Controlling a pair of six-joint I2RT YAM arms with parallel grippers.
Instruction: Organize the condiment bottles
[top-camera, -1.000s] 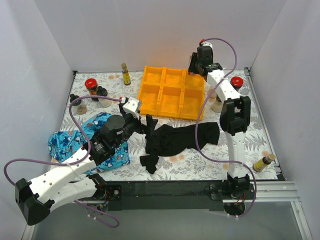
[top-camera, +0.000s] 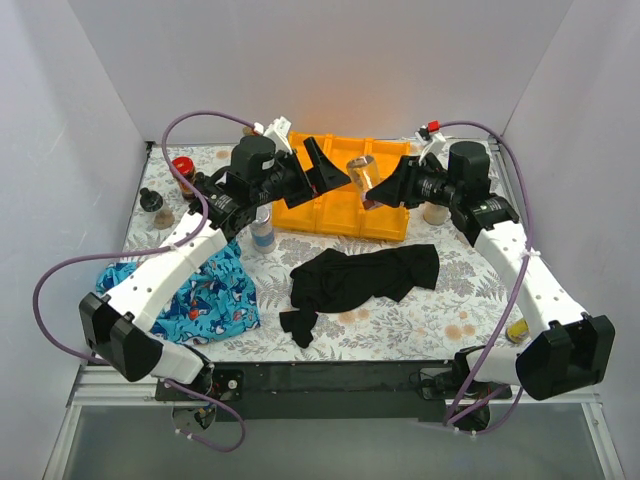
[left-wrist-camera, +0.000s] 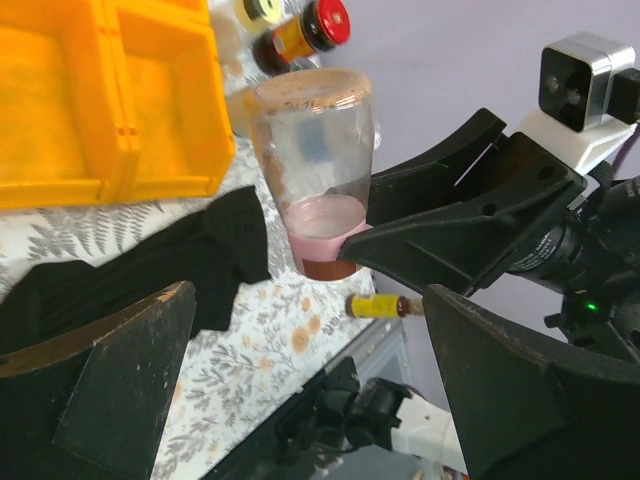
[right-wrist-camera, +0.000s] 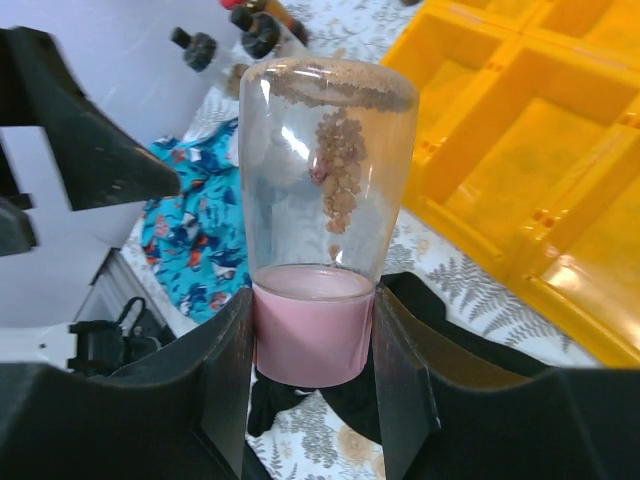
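A clear jar (top-camera: 362, 172) with a pink band and some granular residue hangs over the orange divided tray (top-camera: 334, 214). My right gripper (top-camera: 376, 194) grips it at the pink band, seen close in the right wrist view (right-wrist-camera: 310, 330). My left gripper (top-camera: 322, 170) stands open just left of the jar, its fingers apart and empty in the left wrist view, with the jar beyond them.
Bottles (top-camera: 152, 202) stand at the far left, more at the right behind the arm, and a yellow bottle (top-camera: 517, 330) at front right. Blue patterned cloth (top-camera: 205, 300) and black cloth (top-camera: 360, 275) cover parts of the front table.
My right gripper has brought the jar from the back right leftward and toward the front over the tray. My left gripper has moved up and rightward toward it.
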